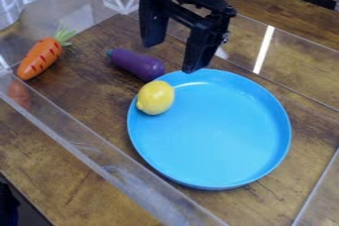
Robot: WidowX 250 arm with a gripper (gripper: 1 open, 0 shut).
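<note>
My black gripper point(177, 38) hangs over the back middle of the scene, above the far edge of the blue plate point(212, 136), its two fingers apart with nothing seen between them. A yellow lemon-like object point(155, 98) sits on the plate's left part. A purple eggplant point(137, 64) lies just behind it, left of and below the gripper. An orange carrot point(44, 57) with green leaves lies at the far left.
The wooden table point(291, 52) is clear at the back right and lower left. Clear barrier edges run along the left front and the right side.
</note>
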